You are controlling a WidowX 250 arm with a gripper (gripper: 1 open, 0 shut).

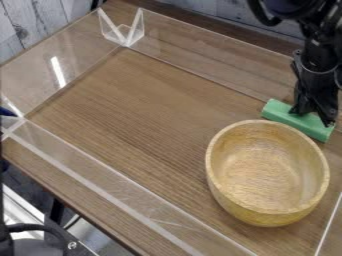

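Note:
My black gripper point(307, 104) hangs down from the top right with its fingertips on a green block point(286, 117) near the right edge of the table. It looks shut; whether anything is between the fingertips is hard to see, as they are dark and small. The block lies flat on the wood just behind a wooden bowl point(266, 200), which is empty.
Clear plastic walls edge the wooden table point(127, 120), with a clear bracket point(123, 28) at the back left. The middle and left of the table are bare. A dark object point(34, 240) sits at the bottom left, outside the table.

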